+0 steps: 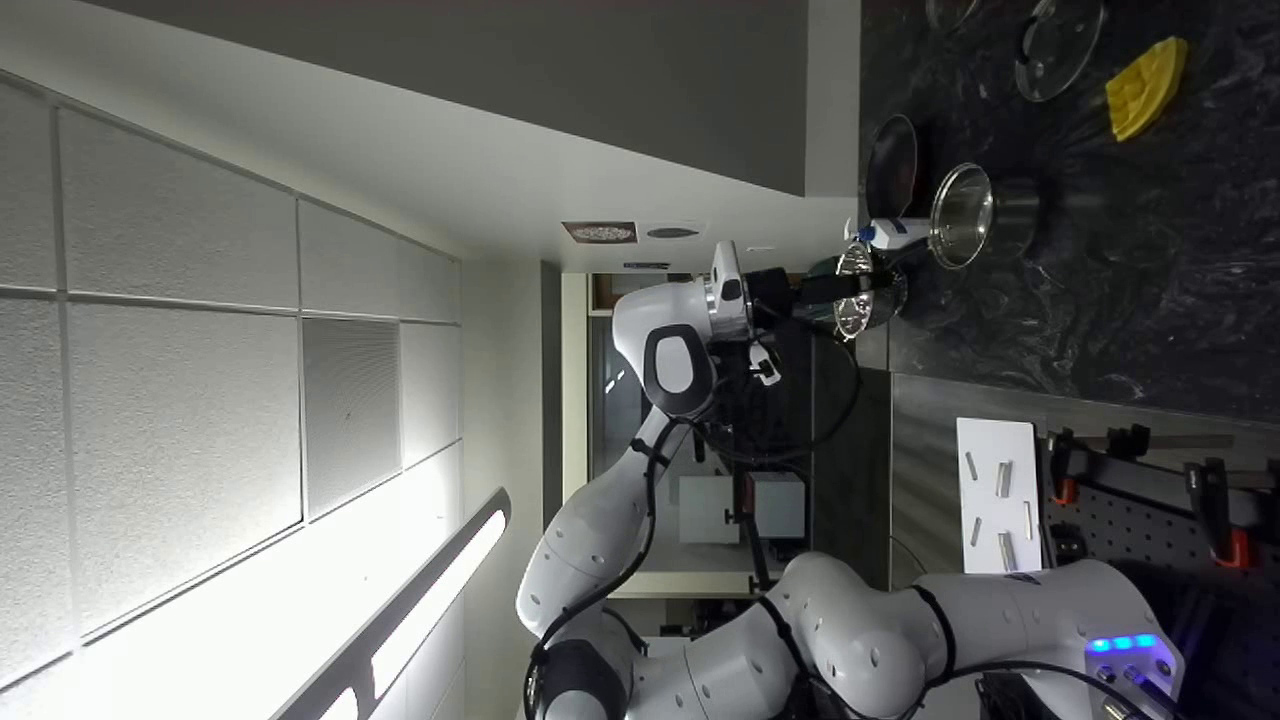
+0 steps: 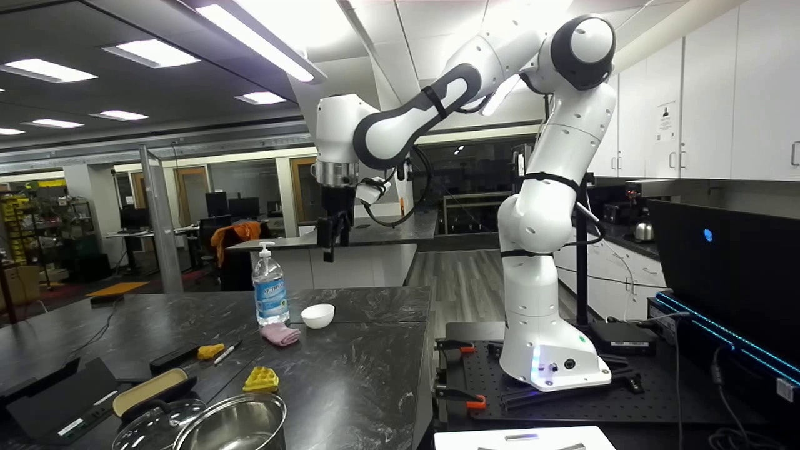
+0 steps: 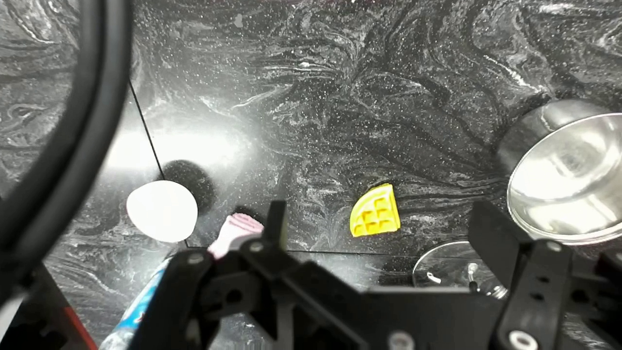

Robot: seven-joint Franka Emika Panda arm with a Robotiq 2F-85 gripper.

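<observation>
My gripper (image 2: 335,241) hangs high above the dark counter, fingers apart with nothing between them. From the wrist view, the fingers (image 3: 276,224) stand wide on either side of a yellow waffle-shaped piece (image 3: 376,211), which lies on the counter well below. A white bowl (image 3: 163,210) is at the left there, beside a folded pink cloth (image 3: 236,230). At the right stands an open steel pot (image 3: 574,175), with a glass lid (image 3: 449,265) near it, partly hidden by my gripper.
A tall pump bottle of clear liquid (image 2: 270,289) stands behind the cloth. Toward the left lie a tan-lined pan (image 2: 152,391), a small yellow item (image 2: 210,351) and a marker (image 2: 227,353). The counter's near right part is bare. Clamps (image 2: 455,399) sit by the robot base.
</observation>
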